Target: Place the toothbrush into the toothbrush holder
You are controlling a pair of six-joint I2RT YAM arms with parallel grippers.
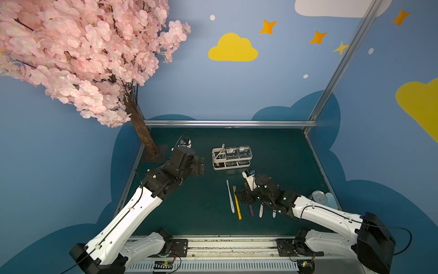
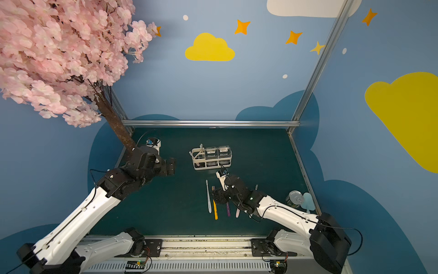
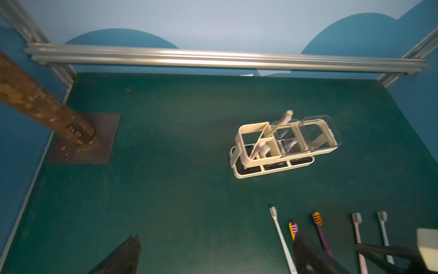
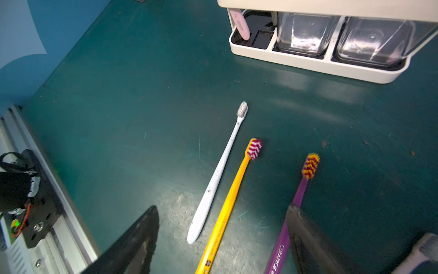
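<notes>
The off-white toothbrush holder [image 3: 241, 149] stands upright in the middle of the table. Leaning in its divided left part are a pale brush [image 3: 283, 120] and a pink brush [image 3: 256, 151]. My left gripper [image 1: 202, 166] is left of the holder, its fingers [image 3: 122, 258] wide apart and empty. Lying on the table are a white brush [image 4: 211, 187], a yellow brush [image 4: 228, 205], a purple brush [image 4: 282, 244] and a pink one [image 4: 410, 258], with another pale one [image 3: 384, 228] farther right. Over them my right gripper is open, its right finger partly covering the purple handle.
Clear cups [image 4: 305, 34] fill the holder's other compartments. At the table's right are a round clear container [image 2: 295, 198] and a light-blue object [image 2: 308, 201]. A tree trunk [image 3: 41, 100] rises at the back left. The left side of the table is bare.
</notes>
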